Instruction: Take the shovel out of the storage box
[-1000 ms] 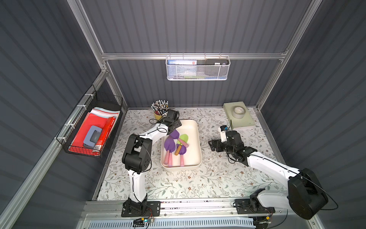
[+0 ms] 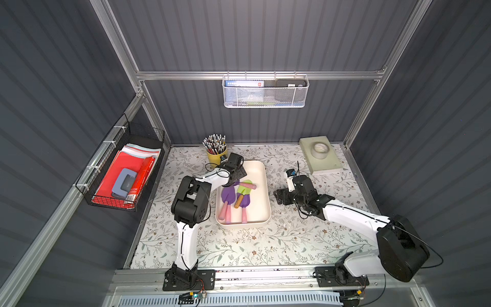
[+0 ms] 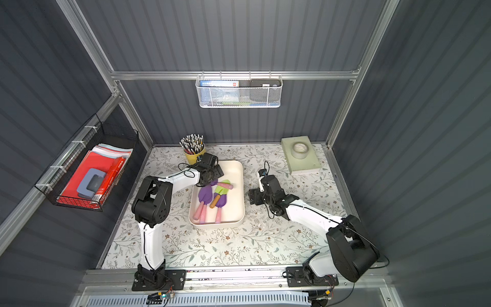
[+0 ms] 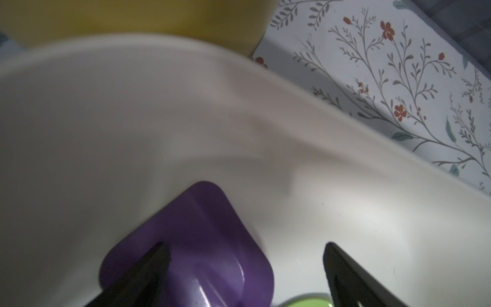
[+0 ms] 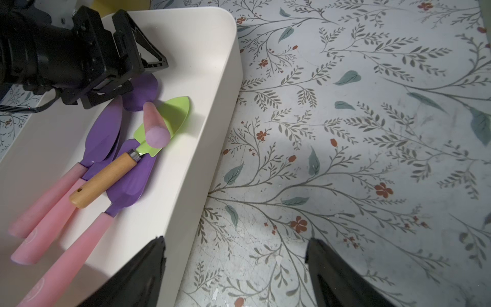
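Observation:
The white storage box (image 2: 261, 204) holds several purple shovels with pink handles and a green trowel (image 5: 176, 112) with a wooden handle. Over its back left part, my left gripper stands open and low; a purple blade (image 4: 204, 255) lies below and between its fingers, partly behind the left one. That shovel's pink handle (image 2: 248, 185) points right across the green trowel. Three other purple shovels show; one has its purple blade (image 5: 105, 127) at the left. My right gripper is outside the box, to its right, fingers apart and nothing between them.
A yellow pencil cup (image 2: 215, 157) stands close behind the box's back left corner. At the back right, a tape roll (image 2: 319, 149) lies on a pale green box (image 2: 323, 163). Patterned table between the box and the right arm is clear.
My left gripper has moved slightly right and toward the front. The back shovel has turned, its handle now nearer level. My right arm has come left toward the box.

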